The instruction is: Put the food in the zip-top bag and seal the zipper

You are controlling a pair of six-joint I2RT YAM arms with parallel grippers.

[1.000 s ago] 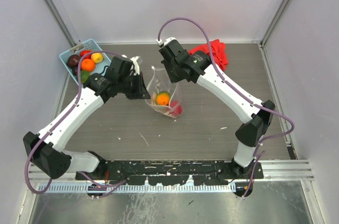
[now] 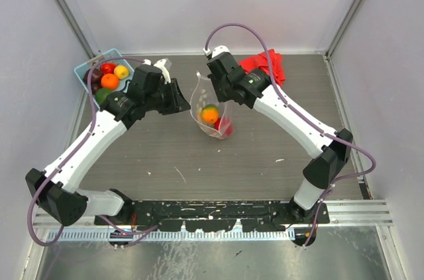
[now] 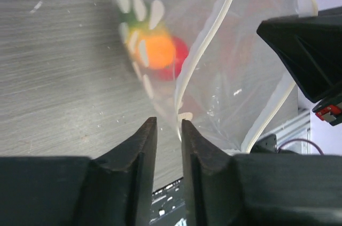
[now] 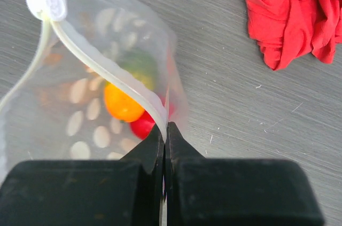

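A clear zip top bag hangs with its mouth spread, an orange fruit, something green and a red item low inside. My right gripper is shut on the bag's rim. At the opposite side of the mouth, my left gripper stands part open. In the left wrist view the rim runs down to its right fingertip; no firm hold on it shows. A white slider sits on the zipper strip, at upper left in the right wrist view.
A light blue basket with several fruits and vegetables stands at the back left, beside the left arm. Crumpled red cloth lies at the back right, behind the right arm. The table's front half is clear.
Since about a second ago, the bag's bottom has moved slightly rightward and toward the back, and my right gripper has shifted slightly right. The left gripper's fingers now stand at the bag's edge, slightly apart.
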